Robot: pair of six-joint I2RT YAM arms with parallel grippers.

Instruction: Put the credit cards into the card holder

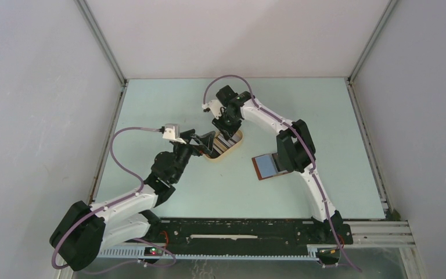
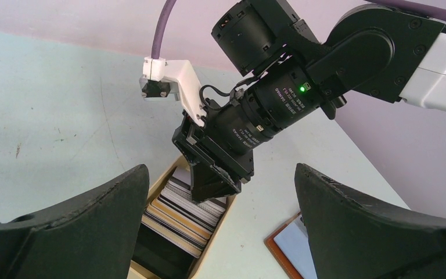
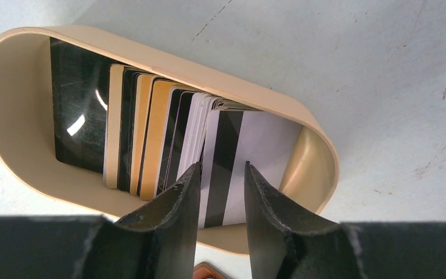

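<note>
A beige oval box [image 1: 239, 143] stands on the table with a row of credit cards [image 3: 151, 131] inside, orange, black and white edges showing. A white card with a black stripe [image 3: 267, 145] leans at one end of the row. My right gripper points down over that card, its fingers apart, the striped card visible between and behind them. Whether the tips touch it, I cannot tell. At the box's left side, my left gripper [image 1: 208, 143] is open and empty. To the right lies a flat brown-edged holder [image 1: 266, 166] with a pale blue panel.
Part of the flat holder is covered by the right arm [image 1: 290, 152] in the top view. Both grippers are close together around the box. The table's far left, far right and front middle are clear [image 1: 226, 195].
</note>
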